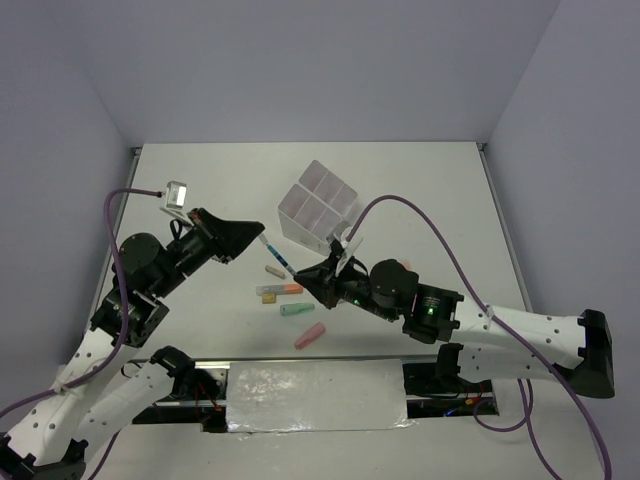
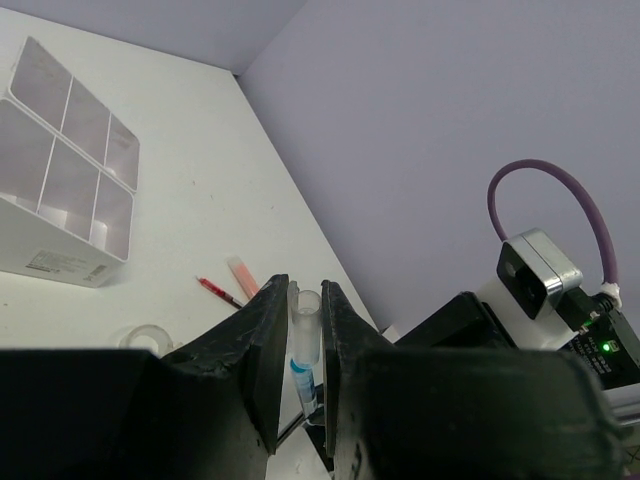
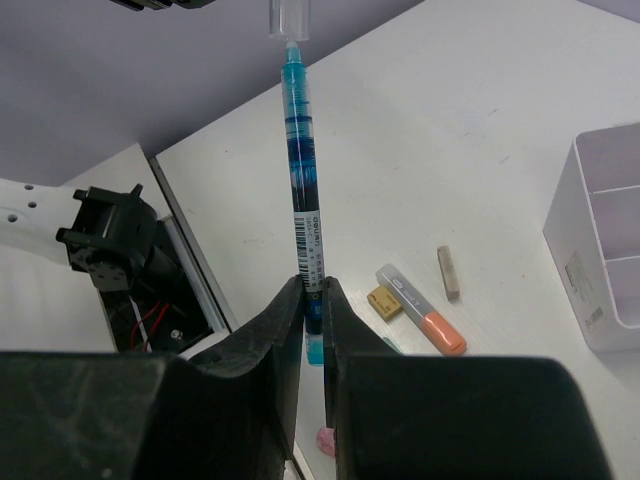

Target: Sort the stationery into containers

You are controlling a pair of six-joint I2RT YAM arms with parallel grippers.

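Observation:
A blue pen (image 3: pixel 303 180) is held upright-tilted in my right gripper, shut on its lower part, seen also between the arms in the top view (image 1: pixel 280 258). My left gripper is shut on a clear white cap, which is just off the pen's blue tip in the right wrist view. On the table lie an orange-and-grey marker (image 3: pixel 442 330), a yellow block (image 3: pixel 385 301), a tan stick (image 3: pixel 447 272), a green item (image 1: pixel 297 308) and a pink item (image 1: pixel 310 335).
A white six-compartment box (image 1: pixel 318 205) stands at the back centre. A red pen (image 2: pixel 220 293), a pink item (image 2: pixel 243 276) and a clear ring (image 2: pixel 146 338) lie in front of it. The back corners of the table (image 1: pixel 420 170) are clear.

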